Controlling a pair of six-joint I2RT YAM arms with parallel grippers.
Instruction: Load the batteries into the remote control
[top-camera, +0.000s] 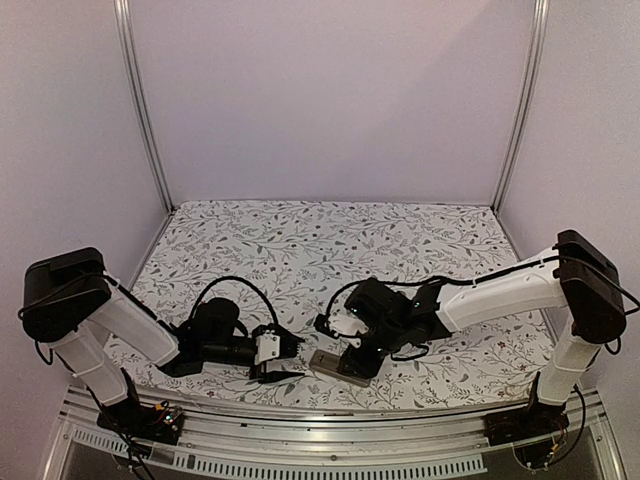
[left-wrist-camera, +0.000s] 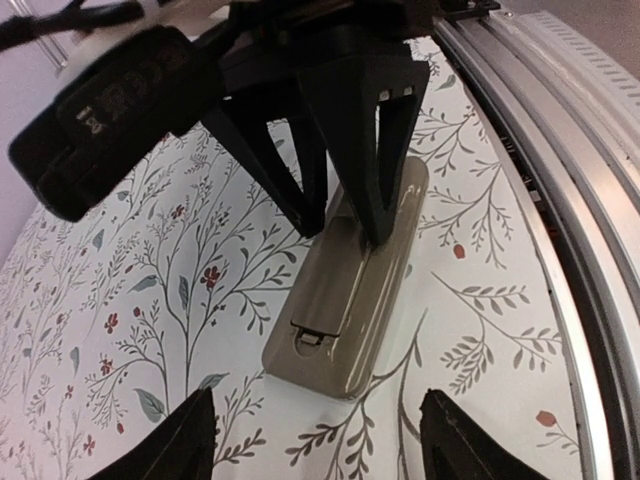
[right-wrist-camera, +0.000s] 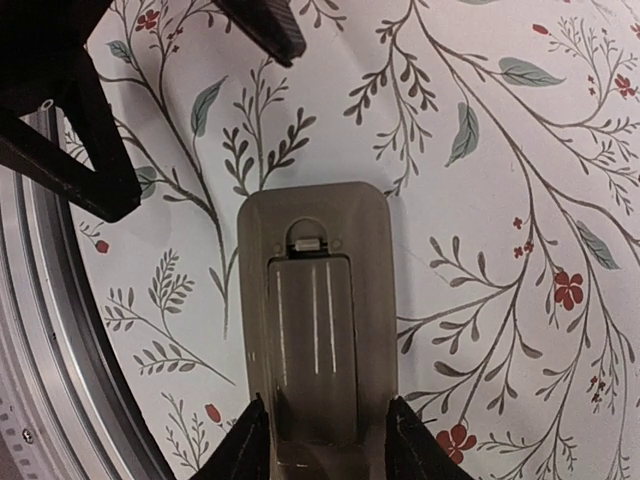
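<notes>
The grey-brown remote control (right-wrist-camera: 378, 260) lies on the patterned table with its back up. Its long battery cover (right-wrist-camera: 315, 350) sits in the recess; whether it is fully closed I cannot tell. My right gripper is over the remote, its fingers (right-wrist-camera: 245, 445) apart on either side of the cover's lower part, holding nothing that shows. In the left wrist view those fingers (left-wrist-camera: 385, 190) come down close to the remote's top face (left-wrist-camera: 320, 370). My left gripper (top-camera: 302, 360) stands open and empty, just left of the remote. No loose batteries show.
A metal rail (top-camera: 330, 425) runs along the table's front edge, close to the remote. The flower-patterned table (top-camera: 330, 240) is bare behind both arms.
</notes>
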